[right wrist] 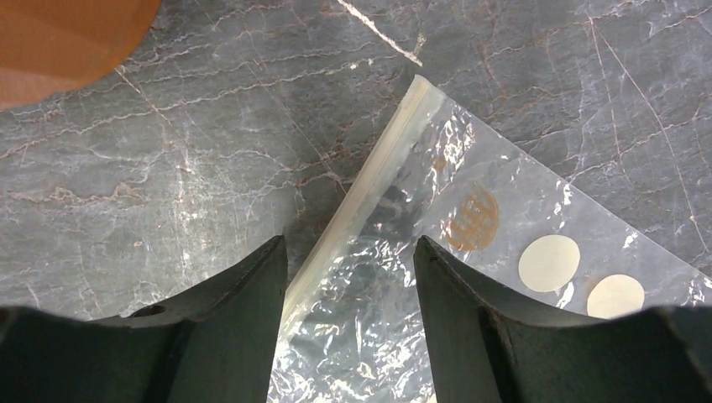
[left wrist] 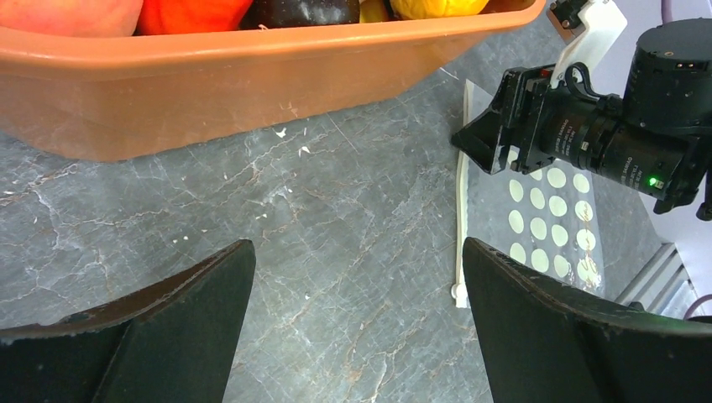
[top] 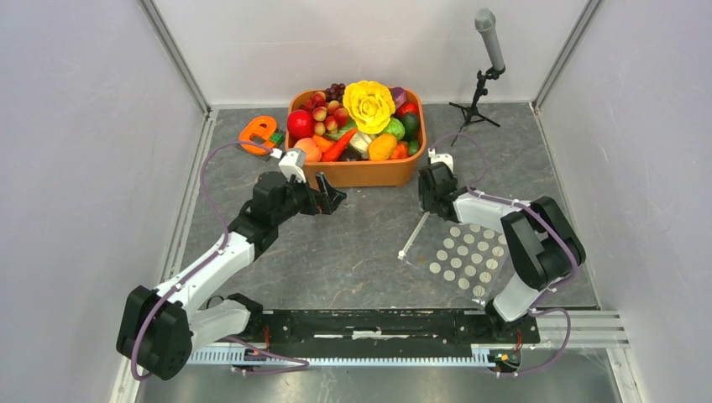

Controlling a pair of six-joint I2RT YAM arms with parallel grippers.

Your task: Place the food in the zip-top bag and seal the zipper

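The clear zip bag (top: 462, 260) with rows of pale dots lies flat on the right of the table, its zipper strip (right wrist: 361, 197) running along the left edge. My right gripper is low over the zipper end, its fingers apart around the strip; whether it touches is unclear. My left gripper (top: 327, 195) stands open just below the orange bin, nothing between its fingers. The bin (top: 353, 175) (left wrist: 218, 92) is full of toy fruit and vegetables, with a yellow flower on top.
An orange object (top: 259, 134) with a green part lies left of the bin. A microphone on a tripod (top: 477, 101) stands at the back right. The middle front of the table is clear.
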